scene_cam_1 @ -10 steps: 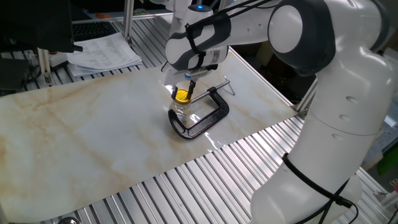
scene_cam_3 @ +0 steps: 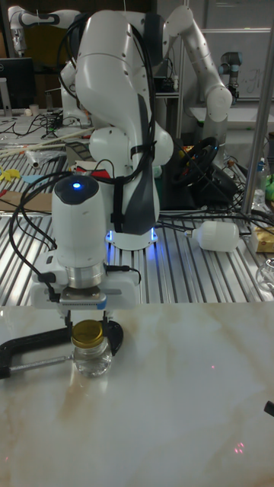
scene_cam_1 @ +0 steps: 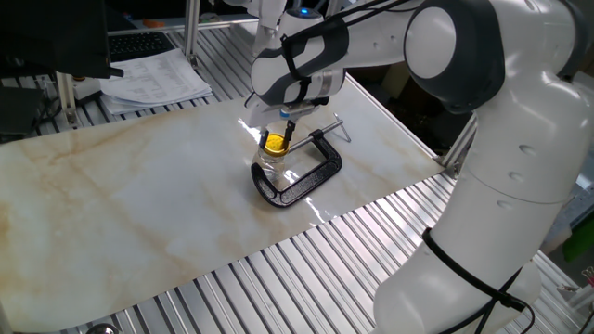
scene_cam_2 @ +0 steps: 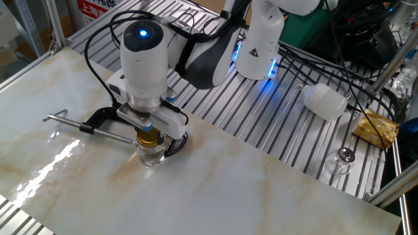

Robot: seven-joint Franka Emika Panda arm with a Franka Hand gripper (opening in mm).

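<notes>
A clear glass jar with a gold-yellow lid (scene_cam_1: 276,145) stands upright on the marble-patterned tabletop. Around it lies a black C-clamp (scene_cam_1: 303,188), flat on the surface, its steel screw (scene_cam_2: 108,134) pointing at the jar; whether the screw presses on the glass cannot be told. My gripper (scene_cam_1: 277,137) points down over the jar, one dark finger at either side of the lid (scene_cam_3: 88,332). In the front view the fingers are spread about as wide as the lid, and whether they press on it is unclear. The gripper body partly covers the lid (scene_cam_2: 147,137) from the opposite side.
Papers (scene_cam_1: 156,82) lie on the slatted metal bench beyond the tabletop. On the bench beside the robot base are a white bulb-like object (scene_cam_2: 324,102), a small glass jar (scene_cam_2: 340,160) and a gold packet (scene_cam_2: 377,131). Much of the tabletop (scene_cam_3: 186,389) is clear.
Over the last second my gripper and the lid have shifted slightly to the right in exterior view 1. The clamp has stayed put.
</notes>
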